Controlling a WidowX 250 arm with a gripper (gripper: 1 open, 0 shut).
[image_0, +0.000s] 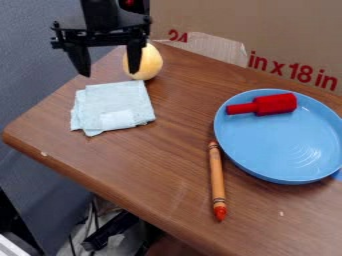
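Observation:
My black gripper hangs over the back-left of the wooden table, open, its two fingers spread apart. Its right finger is in front of the yellow egg-shaped object, partly hiding it; whether they touch I cannot tell. A folded pale blue cloth lies below the gripper. On the right, a blue plate holds a red bottle-shaped object. An orange crayon with a red tip lies left of the plate.
A cardboard box stands along the back. The wooden table is clear at front left and centre; its left edge drops to a grey area.

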